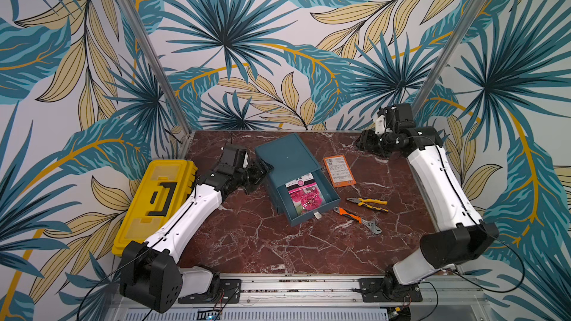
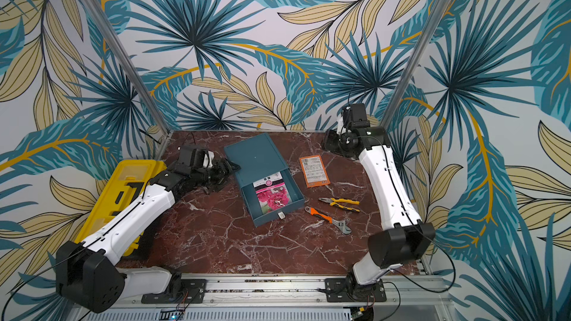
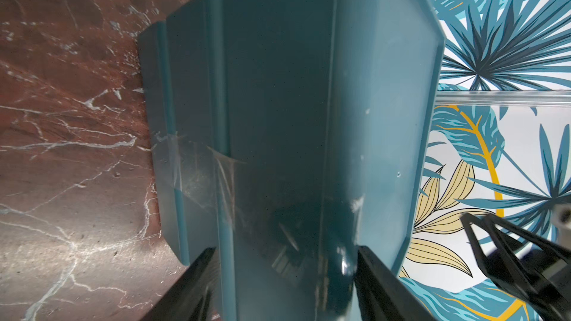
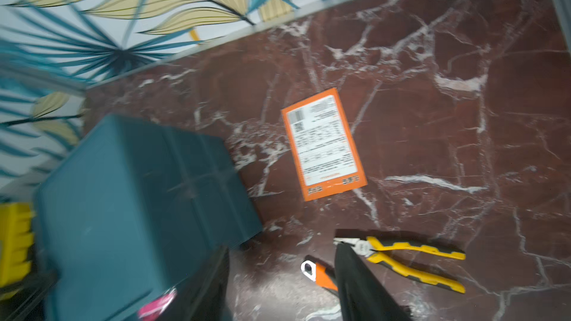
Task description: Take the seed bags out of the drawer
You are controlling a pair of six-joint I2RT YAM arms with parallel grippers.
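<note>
The blue-teal drawer box [image 1: 290, 157] sits mid-table with its drawer [image 1: 295, 215] pulled out toward the front. Inside lies a seed bag [image 1: 307, 195] with pink flowers, its rear end close to the box's opening. Another bag, orange-edged with a white label [image 4: 321, 142], lies flat on the table to the right of the box. My left gripper [image 1: 261, 171] is at the box's left side, fingers [image 3: 193, 288] apart; whether they touch it, I cannot tell. Over the back right, my right gripper stands open and empty, clear of the bags.
Yellow-handled pliers [image 1: 368, 203] and an orange-handled wrench [image 1: 357, 218] lie to the right of the drawer. At the far left stands a yellow toolbox [image 1: 155, 202]. The front of the table is bare, as is the area right of the orange bag.
</note>
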